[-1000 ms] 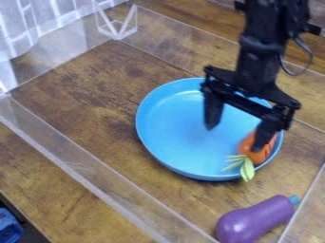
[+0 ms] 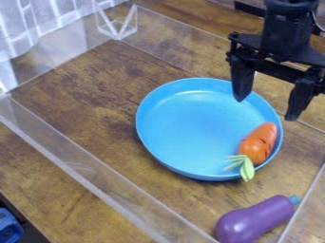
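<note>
A blue plate [image 2: 184, 123] lies on the wooden tray. On its right side rests an orange toy carrot [image 2: 258, 144] with pale green leaves. Above the plate's right rim, my black gripper [image 2: 267, 95] hangs open, its fingers apart with nothing between them. A purple toy eggplant [image 2: 254, 220] lies below the plate at the lower right.
Bare wood [image 2: 76, 85] fills the left and upper middle of the tray. Clear walls border it at left and front. A small blue object [image 2: 7, 228] sits outside at the lower left.
My gripper has risen and moved right, away from over the carrot and the plate's middle. The carrot still lies on the plate.
</note>
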